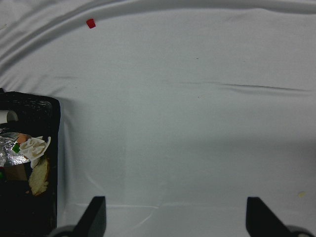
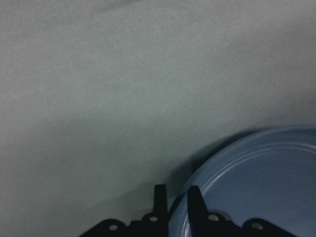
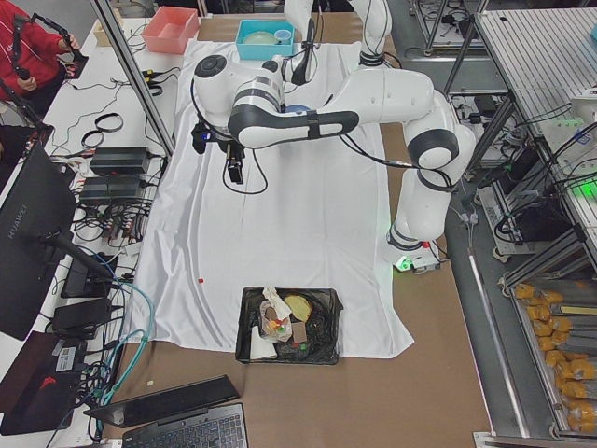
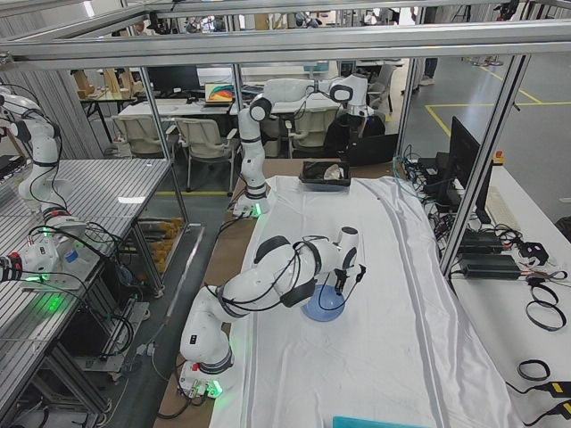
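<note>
A blue plate (image 4: 323,308) lies on the white cloth under the far arm; in the right wrist view its rim (image 2: 237,163) runs below my right gripper, whose fingers stand a short way apart, over or at that rim; contact cannot be told. My left gripper is open above bare cloth, nothing between its fingers. To its side in the left wrist view is a black bin (image 1: 49,197) with food scraps, foil and crumpled tissue. A small red bit (image 1: 91,23) lies on the cloth.
A teal container (image 3: 244,33) with dishes and a pink container (image 3: 171,28) stand at the far end. A laptop (image 3: 187,425) sits beyond the black bin. The middle of the cloth is mostly clear. Monitors and cables line one side.
</note>
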